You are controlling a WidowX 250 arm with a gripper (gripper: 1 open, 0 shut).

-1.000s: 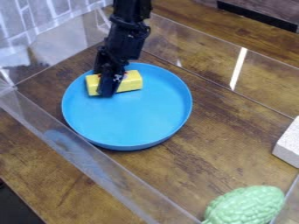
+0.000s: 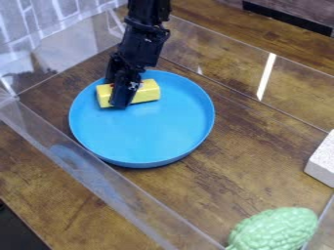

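A black robot gripper (image 2: 125, 82) reaches down from the top onto a yellow block (image 2: 144, 94) lying in the back part of a round blue plate (image 2: 144, 132). Its fingers are around or over the block's left part; whether they are shut on it is hard to tell, as the dark gripper hides that part.
A white block (image 2: 321, 156) sits at the right edge, and a green textured object (image 2: 271, 229) at the bottom right. Clear panels border the wooden surface (image 2: 235, 137), which is bare to the right of the plate.
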